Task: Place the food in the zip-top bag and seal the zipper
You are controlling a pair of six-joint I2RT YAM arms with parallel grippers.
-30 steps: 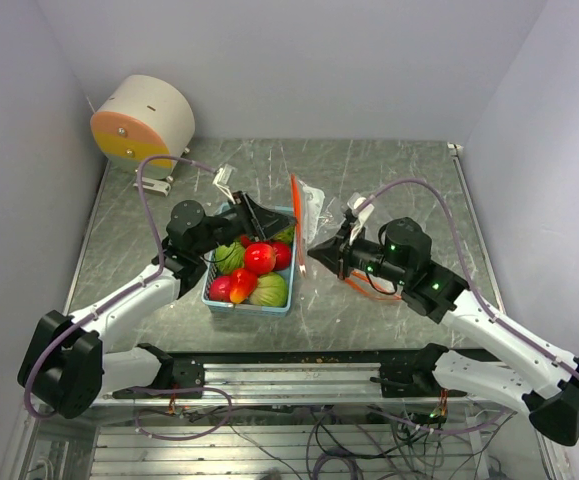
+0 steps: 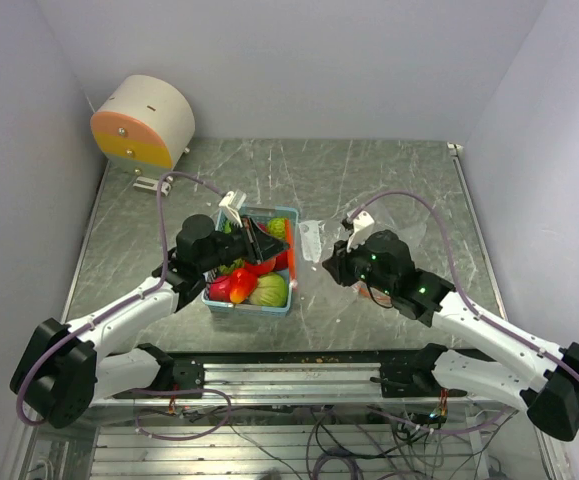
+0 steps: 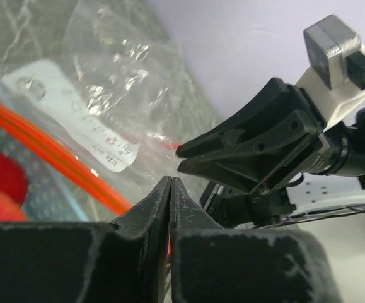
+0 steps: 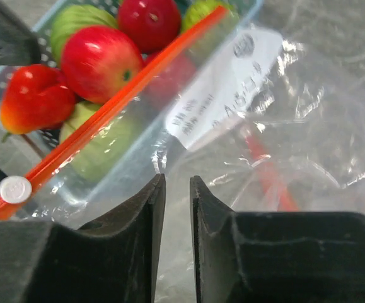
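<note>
The clear zip top bag [image 2: 314, 245] with white label and orange zipper strip [image 4: 106, 113] lies beside the blue basket [image 2: 214, 305] of produce, its strip along the basket's right side. The basket holds a red apple [image 4: 97, 60], red pepper [image 4: 31, 98], green cabbage [image 2: 268, 291] and several other items. My left gripper [image 2: 277, 246] is over the basket's right edge near the strip; in its wrist view the fingertips look close together. My right gripper [image 2: 331, 268] is over the bag, fingertips [image 4: 159, 196] slightly apart. Whether either holds any part of the bag is unclear.
A cream and orange drum-shaped object [image 2: 143, 125] stands at the back left. The grey counter [image 2: 359, 160] is otherwise clear at the back. Walls bound the sides and back; metal rails and cables run along the front.
The bag's orange strip has moved left and down toward the basket. My left gripper has moved down in the top view; my right gripper has shifted slightly right.
</note>
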